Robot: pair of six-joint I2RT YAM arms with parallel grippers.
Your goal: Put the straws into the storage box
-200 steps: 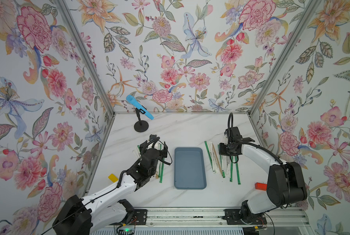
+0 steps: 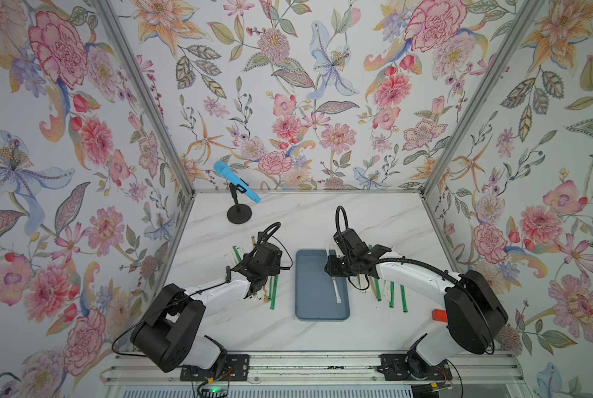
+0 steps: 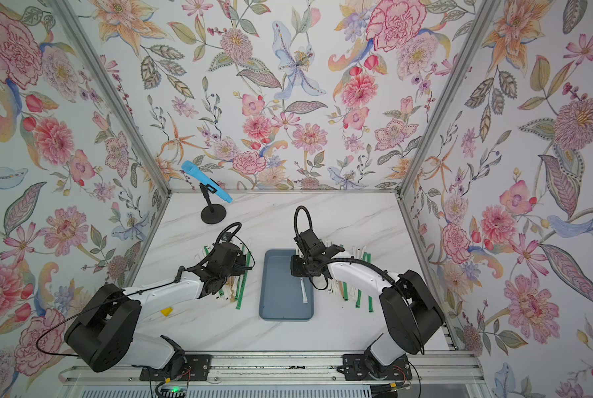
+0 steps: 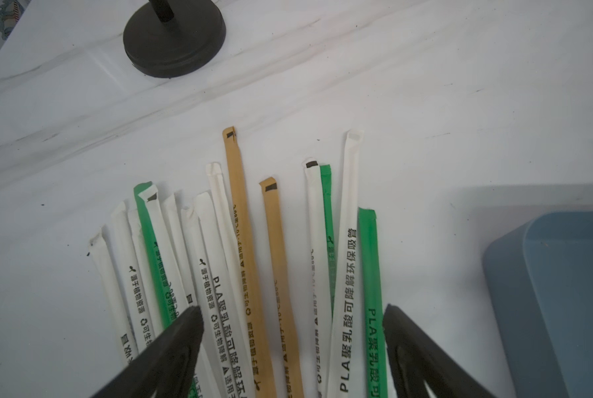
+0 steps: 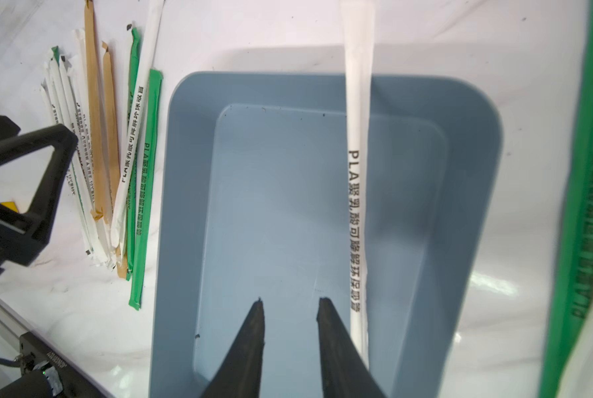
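A long white paper straw (image 5: pixel 357 199) lies lengthwise in the right part of the blue-grey storage box (image 5: pixel 187 199). Its upper end rests across the far rim and sticks out beyond it. Just left of that straw, over the box, my right gripper is open with nothing between its fingers. Part of the straw's near end is hidden behind one finger. My left gripper stands wide open above the left group of straws. White straws, brown straws (image 4: pixel 280 265) and green straws (image 4: pixel 372 292) lie side by side there, none of them gripped.
More straws lie right of the box, among them a green straw (image 2: pixel 404 298). A blue microphone (image 2: pixel 233 177) on a black round base (image 2: pixel 239 213) stands at the back left. Behind the box the table (image 2: pixel 309 219) is bare.
My right gripper has come left over the box and opened; the white straw it held now lies in the box across its rim. The left gripper has lowered toward the straws, still open.
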